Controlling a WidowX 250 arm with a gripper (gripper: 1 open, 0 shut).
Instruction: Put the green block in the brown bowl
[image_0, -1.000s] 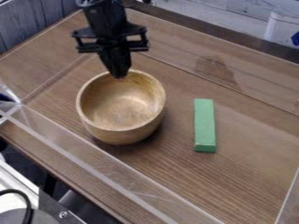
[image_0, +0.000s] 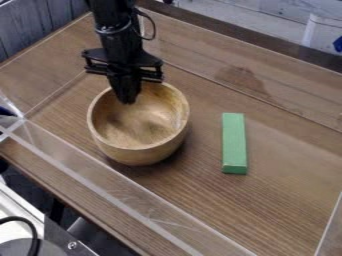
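Note:
A long green block (image_0: 234, 144) lies on the wooden table in the camera view, to the right of the brown bowl (image_0: 138, 150). The bowl's inside looks empty apart from the gripper's tip at its back edge. My black gripper (image_0: 127, 92) comes down from the top of the view, with its lower end at the back rim of the bowl. Whether that end touches the rim, or hangs just over or behind it, I cannot tell. Its fingers are dark and close together, so their opening is unclear. The green block is well apart from it.
Bare wooden table (image_0: 274, 185) surrounds the block, with free room behind and right of it. A strip of clear edging crosses the front left. Dark cables and equipment (image_0: 19, 236) sit at the lower left.
My gripper has come down and slightly toward the camera, to the bowl's back rim. The bowl and the green block have not moved.

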